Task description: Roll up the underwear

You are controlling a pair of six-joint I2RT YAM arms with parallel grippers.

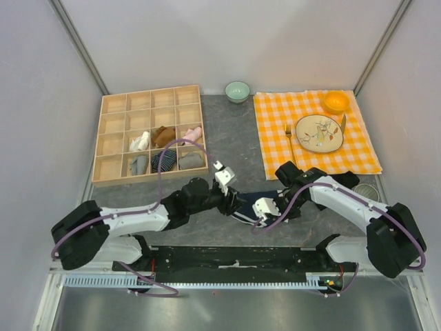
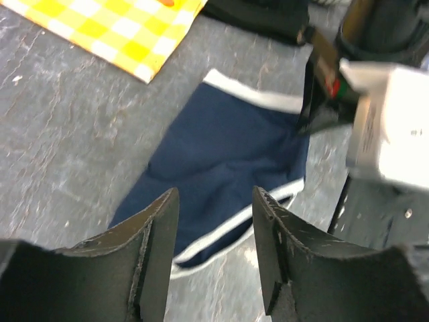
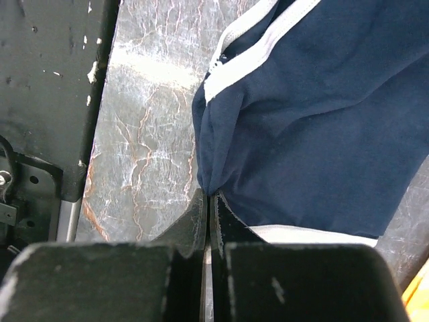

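Observation:
The navy underwear [image 1: 255, 196] with white bands lies on the grey table, its near edge folded in the right wrist view. My left gripper hangs over its left part in the left wrist view, fingers apart with nothing clearly held. My right gripper is shut on the edge of the fabric [image 3: 308, 154] at the folded end; how much cloth is between the fingertips is hard to see.
A wooden divider box [image 1: 117, 124] with clothes is at the back left. An orange checked mat [image 1: 275, 110] with plate and bowl is at back right, a black cloth just below it. A green bowl [image 1: 237, 92] stands at the back.

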